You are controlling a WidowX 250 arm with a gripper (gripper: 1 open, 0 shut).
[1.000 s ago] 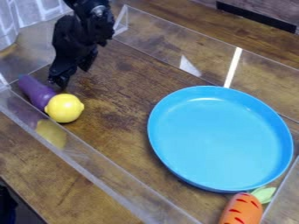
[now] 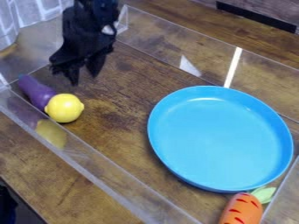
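My black gripper (image 2: 79, 59) hangs at the upper left, above the wooden floor of a clear-walled enclosure. It is dark and a little blurred, with two finger shapes pointing down; nothing clear shows between them. Below it and slightly left, a purple eggplant toy (image 2: 37, 93) lies beside a yellow lemon toy (image 2: 66, 108). A blue plate (image 2: 219, 136) fills much of the right side. An orange carrot toy (image 2: 240, 210) with a pale green top lies at the lower right, partly cut off by the frame's edge.
Transparent walls run along the left, front and back of the enclosure. Bare wood (image 2: 122, 131) lies between the lemon and the plate and toward the back.
My gripper has risen slightly and shifted right, away from the eggplant, and its fingers look more spread. The toys and plate have not moved.
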